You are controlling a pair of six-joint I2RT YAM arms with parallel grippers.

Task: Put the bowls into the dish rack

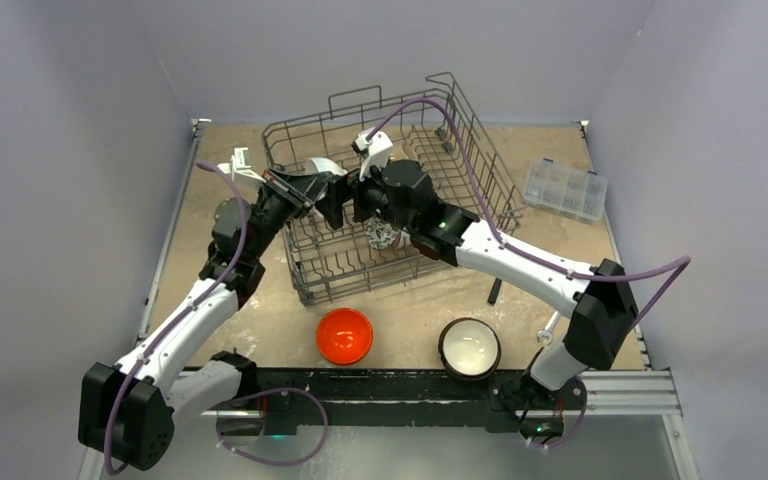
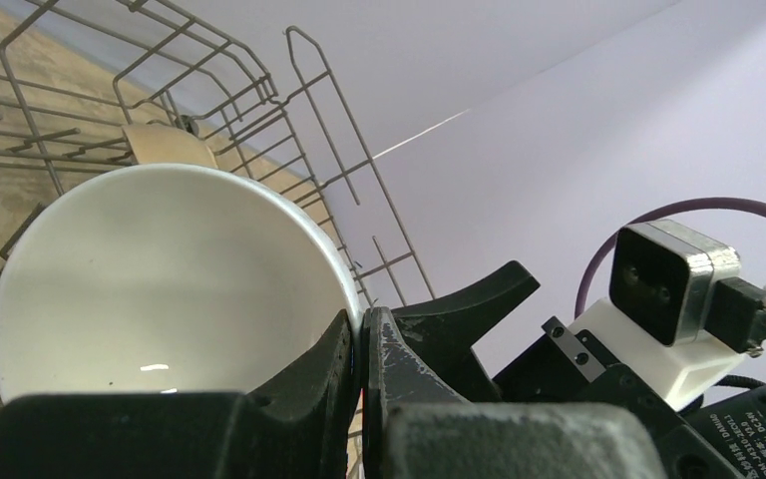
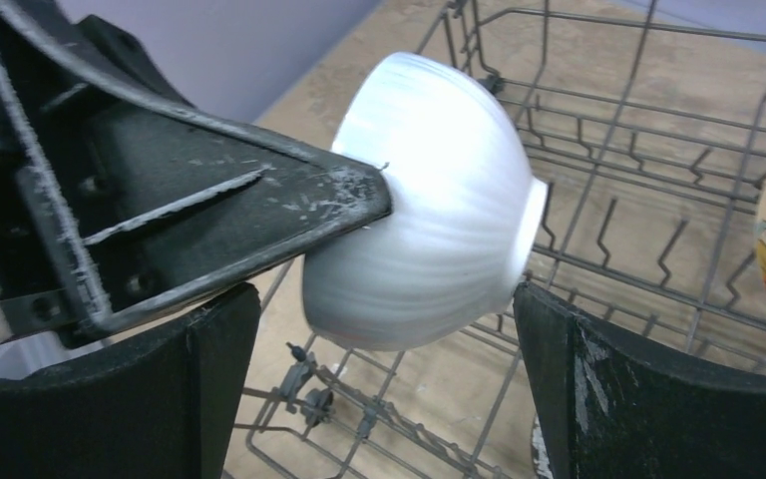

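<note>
A white bowl (image 2: 160,279) hangs tilted over the wire rack (image 1: 325,290), its rim pinched in the shut fingers of my left gripper. My right gripper is open right at that bowl, its fingers to either side of the white outside. In the top view the two grippers meet over the rack's left part and mostly hide the bowl. A patterned bowl (image 1: 382,233) sits in the rack, partly under the right arm. A red bowl (image 1: 344,336) and a dark-rimmed white bowl (image 1: 469,348) stand on the table in front.
A clear plastic organiser (image 1: 565,190) lies at the right, with a wrench (image 1: 548,328) and a black-handled tool (image 1: 494,292) near the front right. Bare table shows left of the rack.
</note>
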